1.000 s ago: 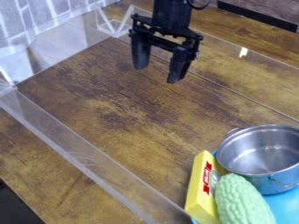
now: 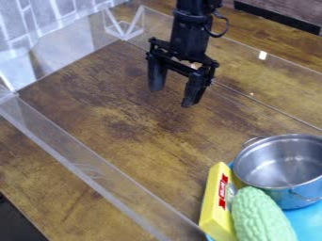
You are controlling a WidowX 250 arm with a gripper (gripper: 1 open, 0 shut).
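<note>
My black gripper [image 2: 176, 77] hangs over the upper middle of the wooden floor [image 2: 101, 113], open, its two dark fingers spread apart with nothing seen between them. A steel pot [image 2: 281, 169] sits at the right edge. In front of it lie a yellow box [image 2: 217, 202] with a red label and a pale green, bumpy object [image 2: 262, 216].
A blue surface shows beneath the objects at the lower right. Clear walls or strips edge the wooden area at the left and back. The middle and left of the floor are bare.
The gripper has moved slightly down in the view and a little to the right, and more of the arm above it shows. The objects at the right have not moved.
</note>
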